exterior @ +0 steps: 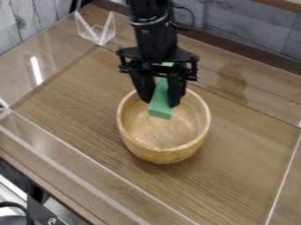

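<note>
My black gripper (pixel 157 86) hangs down from the top centre, shut on a green object (pixel 164 109) whose lower end reaches into a round wooden bowl (pixel 163 145). The bowl stands on the wooden table and looks empty apart from that object's end. The fingertips are above the bowl's back part, and the upper part of the green object is partly hidden by them.
The wooden table (pixel 70 132) is mostly clear. A white frame-like item (pixel 98 28) lies at the back left, and another white piece is at the left edge. A dark cable is at the lower left corner.
</note>
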